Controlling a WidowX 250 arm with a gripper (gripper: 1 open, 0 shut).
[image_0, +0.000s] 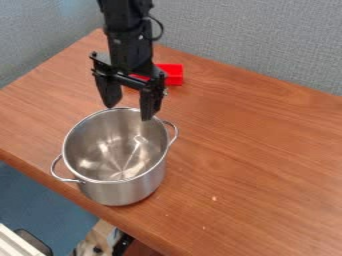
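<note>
My black gripper (128, 92) hangs open above the back rim of a large steel pot (118, 172) with two loop handles, with nothing visible between its fingers. The pot stands near the left front edge of the wooden table and looks empty inside. A red block (168, 73) lies on the table behind the gripper, partly hidden by it.
The wooden table (257, 160) is clear across its right side and at the back left. Its front left edge drops to a blue floor, with some white and dark items low in the corner. Grey walls stand behind.
</note>
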